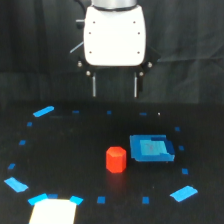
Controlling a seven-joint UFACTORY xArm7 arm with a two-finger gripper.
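Observation:
A red block (pixel 116 160) sits on the dark table, near the middle of the camera view. Just right of it and a little farther back is a shallow blue tray (pixel 136 142) with a light-blue patch (pixel 153 147) inside. My gripper (pixel 115 90) hangs high above the table at the top of the view. Its two thin fingers (pixel 94 86) are spread wide apart, and nothing shows between them. The upper part of the arm is cut off by the frame.
A pale cream square (pixel 53 212) lies at the front left edge of the view. Light-blue strips (pixel 43 111) and small blue marks (pixel 145 200) are scattered over the table. Open table surrounds the red block on its left and front.

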